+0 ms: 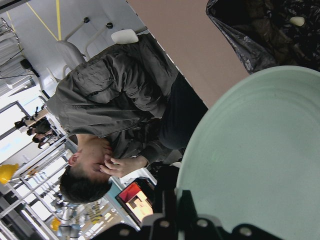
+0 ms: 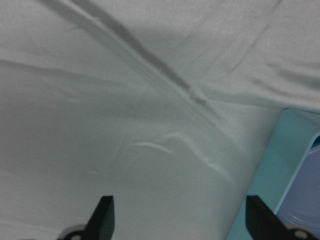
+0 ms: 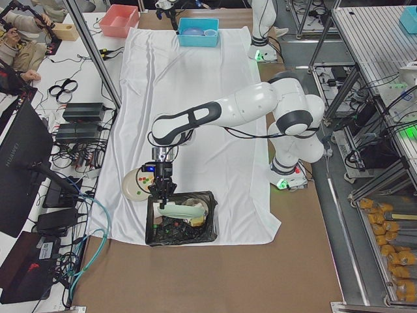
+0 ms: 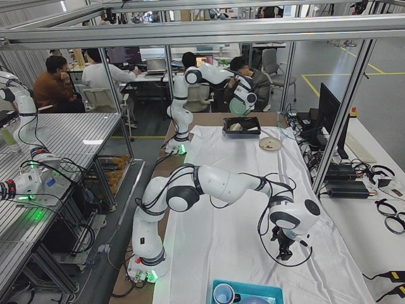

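Note:
A pale green plate is held by my left gripper over a black bag-lined bin; in the left wrist view the plate fills the right side, its rim between the fingers. A cream plate with small food bits lies beside the bin on the white cloth. My right gripper stands open and empty above the cloth, near the blue bin, which holds a cup and a blue dish.
The middle of the white cloth is clear. A monitor, cables and black boxes crowd the side table. A metal frame post stands beside the cloth, and a seated person appears beyond the table's edge in the left wrist view.

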